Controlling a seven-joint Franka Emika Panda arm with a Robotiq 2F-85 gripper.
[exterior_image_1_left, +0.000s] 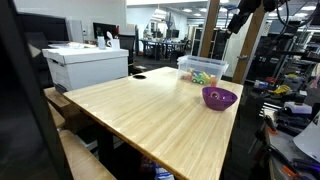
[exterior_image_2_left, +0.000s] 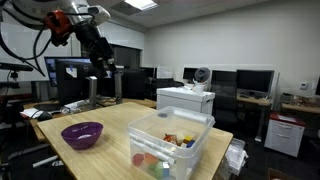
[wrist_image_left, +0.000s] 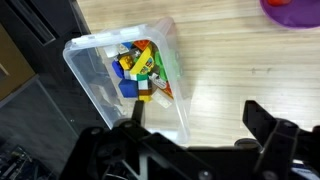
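Observation:
My gripper hangs high over the table, its two dark fingers wide apart, with bare wood showing between them in the wrist view. To its left in that view is a clear plastic bin (wrist_image_left: 171, 60) with several colored blocks (wrist_image_left: 145, 65) heaped at one end. A purple bowl (wrist_image_left: 296, 14) is cut off by the top right corner, and a small red item (wrist_image_left: 276, 3) shows in it. Exterior view 1 has the bowl (exterior_image_1_left: 219, 99) on the table nearer than the bin (exterior_image_1_left: 201, 66). Both stand apart from the gripper.
Most of the wooden table (exterior_image_1_left: 150, 105) is bare. A small black object (exterior_image_1_left: 139, 76) lies by its far edge. Beyond the table are a white cabinet (exterior_image_1_left: 90, 68) and, in exterior view 2, monitors and desks.

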